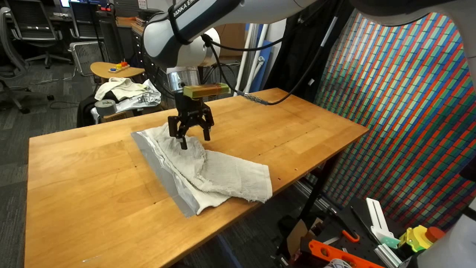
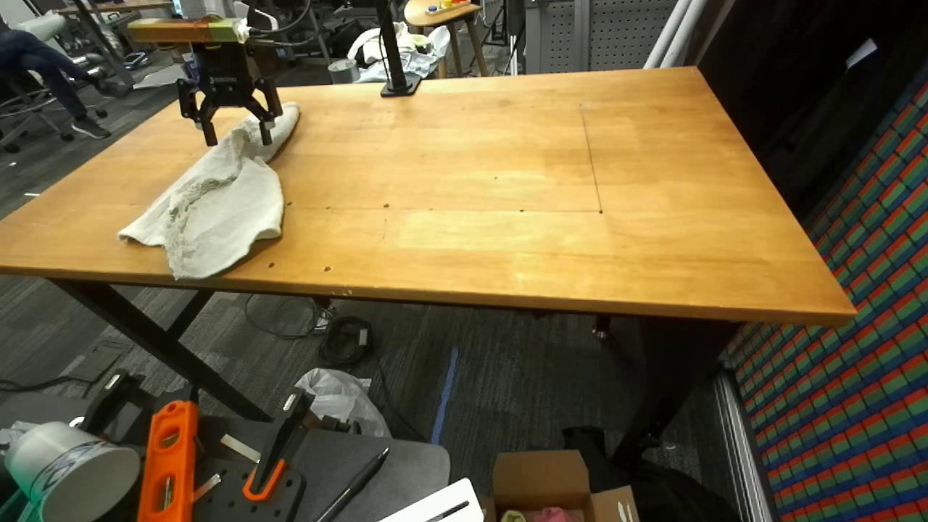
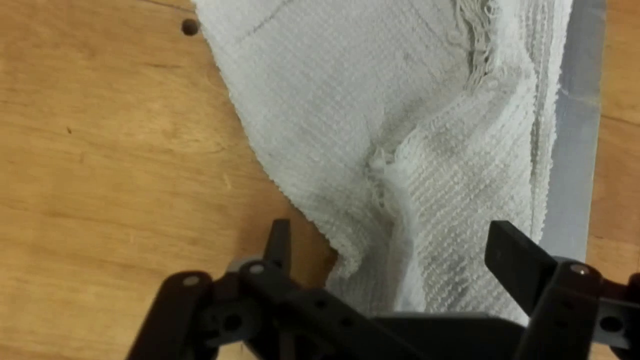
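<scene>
A crumpled off-white towel (image 1: 232, 172) lies folded over itself on the wooden table, one end reaching the front edge. Along its left side in exterior view 1 runs a strip of grey tape (image 1: 163, 172). Just above the towel's back part hangs my gripper (image 1: 195, 142), open, its fingers apart with nothing held. The wrist view shows the towel (image 3: 336, 120) below, with a raised fold between the fingers and bare wood under the left finger (image 3: 279, 246). In exterior view 2 the gripper (image 2: 238, 138) is over the towel's upper end.
The table (image 2: 487, 174) is bare to the right of the towel in exterior view 2. A black post (image 2: 396, 52) stands on the back edge. Tools, among them an orange level (image 2: 170, 461), lie on a separate surface in front.
</scene>
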